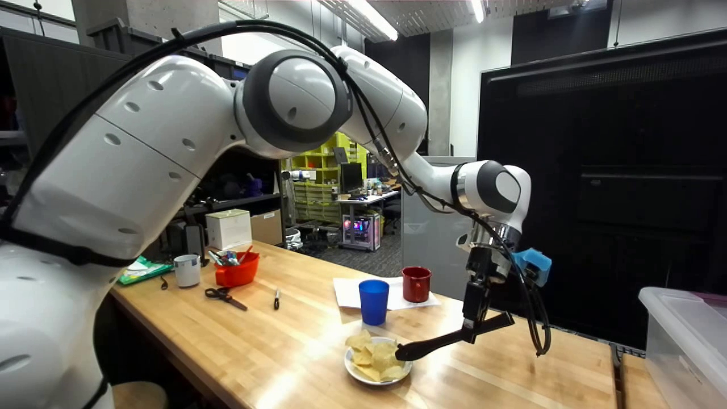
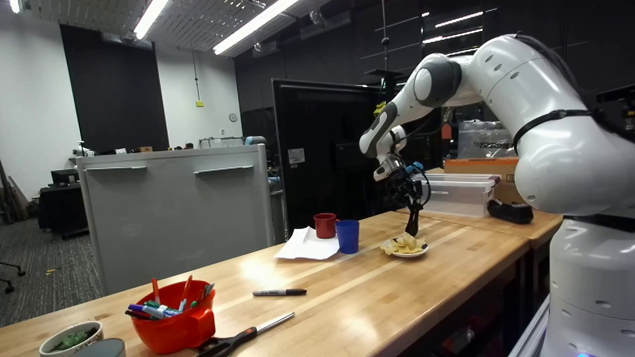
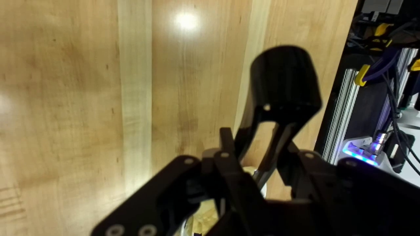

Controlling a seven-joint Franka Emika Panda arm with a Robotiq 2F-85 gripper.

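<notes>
A pair of black tongs (image 1: 430, 346) is clamped crosswise in my gripper (image 1: 470, 330), which is shut on it. Its broad end points left and overlaps the right edge of a white plate (image 1: 387, 382) of yellow chips (image 1: 371, 357) in exterior view 1; whether it touches the chips, I cannot tell. The wrist view shows the tongs' slotted handle end (image 3: 285, 78) reaching past the fingers, while the gripper hides most of the plate below. Exterior view 2 has the chips (image 2: 405, 242) directly under the dark gripper.
Behind the plate stand a blue cup (image 1: 373, 302) and a red mug (image 1: 416, 283) near white paper (image 1: 347, 293). Farther left lie a marker (image 1: 276, 300), scissors (image 1: 225, 296) and a red pen container (image 1: 237, 270). A clear bin (image 1: 681, 347) sits at right. Tabletop between plate and bin is bare.
</notes>
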